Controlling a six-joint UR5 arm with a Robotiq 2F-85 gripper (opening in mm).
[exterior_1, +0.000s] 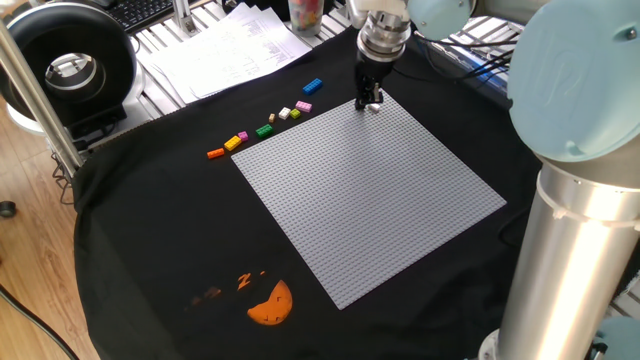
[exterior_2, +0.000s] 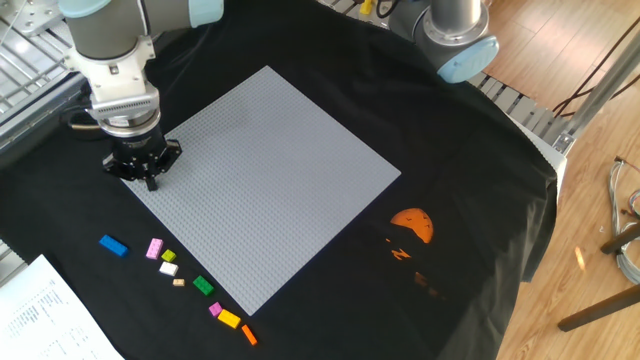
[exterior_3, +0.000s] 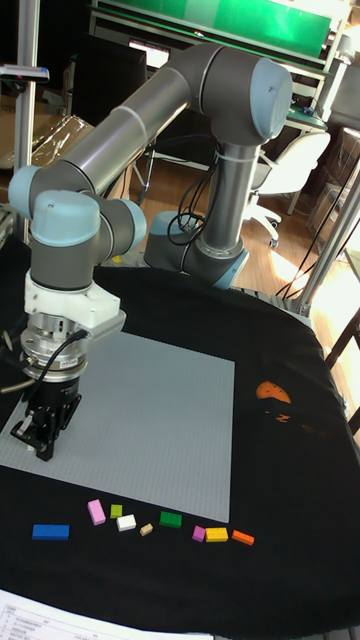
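My gripper (exterior_1: 368, 102) points down at the far corner of the grey baseplate (exterior_1: 370, 190), its fingertips close to the plate surface. Right beside the fingertips lies a small white piece (exterior_1: 375, 107) on the plate. In exterior view 2 the black gripper (exterior_2: 150, 180) hides that corner, and in exterior view 3 it stands over the plate's left end. Whether the fingers are apart or hold anything is too small and dark to make out.
Outside the plate's edge, loose bricks lie in a row on black cloth: blue (exterior_2: 114, 245), pink (exterior_2: 154, 248), white (exterior_2: 169, 269), green (exterior_2: 203, 285), yellow (exterior_2: 229, 319), orange (exterior_2: 249, 335) and several smaller ones. Most of the plate is bare. Papers (exterior_1: 235, 55) lie behind.
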